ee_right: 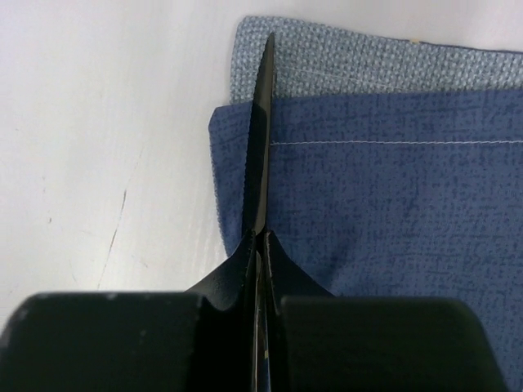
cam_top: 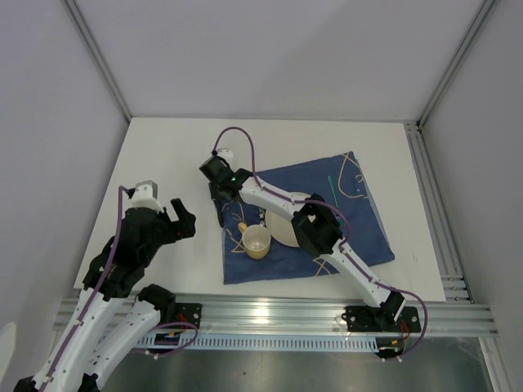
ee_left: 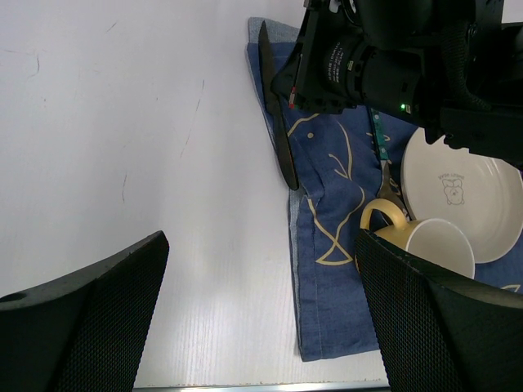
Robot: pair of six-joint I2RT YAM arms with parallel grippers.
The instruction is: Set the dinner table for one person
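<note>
A dark knife (ee_left: pixel 283 147) lies along the left edge of the blue mat (cam_top: pixel 351 220). My right gripper is over it, its fingertips close together at the blade; whether they hold it I cannot tell. A white plate (ee_left: pixel 462 196) lies on the mat, with a yellow mug (cam_top: pixel 256 242) at its lower left. A fork with a teal handle (ee_left: pixel 380 139) lies left of the plate, and a teal utensil (cam_top: pixel 332 186) lies to its right. My left gripper (cam_top: pixel 181 216) stands open over the bare table, left of the mat.
The white table (cam_top: pixel 155 151) is clear at the left and back. Grey walls and metal rails border it. My right arm reaches across the plate and hides part of the mat.
</note>
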